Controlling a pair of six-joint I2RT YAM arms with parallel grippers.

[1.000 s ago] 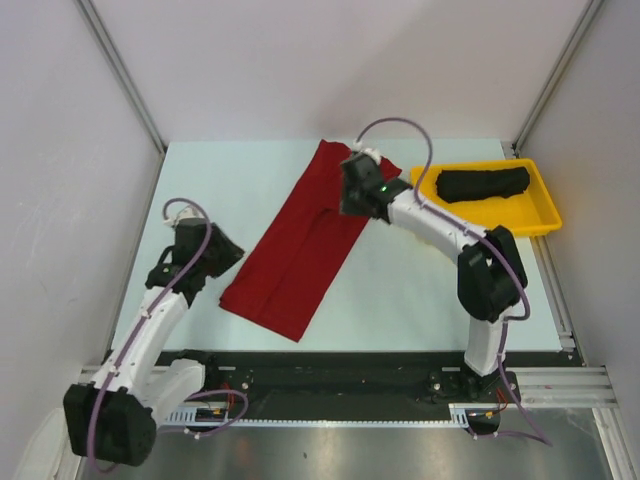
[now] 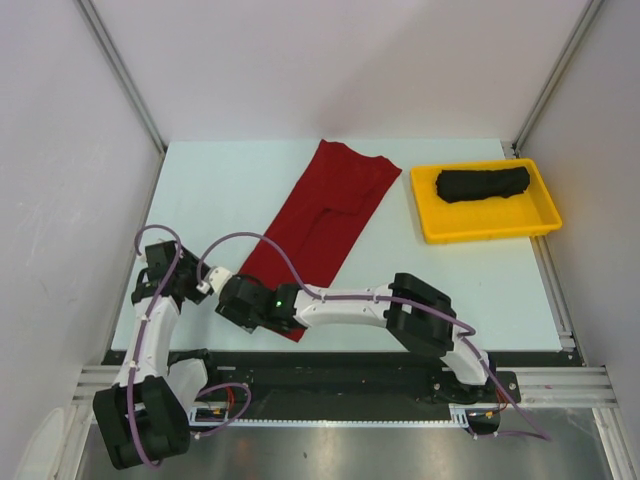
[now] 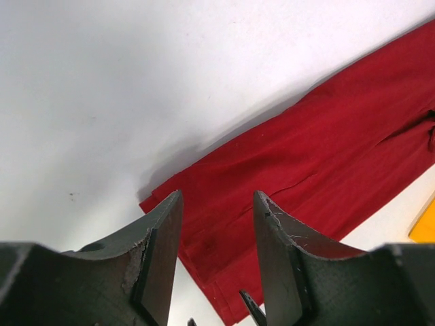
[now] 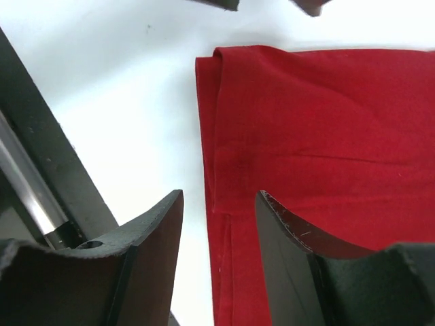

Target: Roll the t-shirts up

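Note:
A dark red t-shirt point(image 2: 330, 200) lies folded into a long strip diagonally across the white table point(image 2: 470, 290). My right gripper hangs over the shirt's near-left end, open, with a folded edge of the red cloth point(image 4: 340, 136) below it. My left gripper is open at the left side, left of the shirt in the top view, with the cloth beneath it in its wrist view. In the top view the right arm partly hides the shirt's lower end.
A yellow bin point(image 2: 480, 222) at the back right holds a dark rolled bundle point(image 2: 482, 183). The table's front edge borders a dark rail just below the shirt. The upper left and right middle of the table are clear.
My right gripper has swept from the shirt's far end down to its near-left end. My left arm has moved toward the left side of the table. The shirt looks unchanged.

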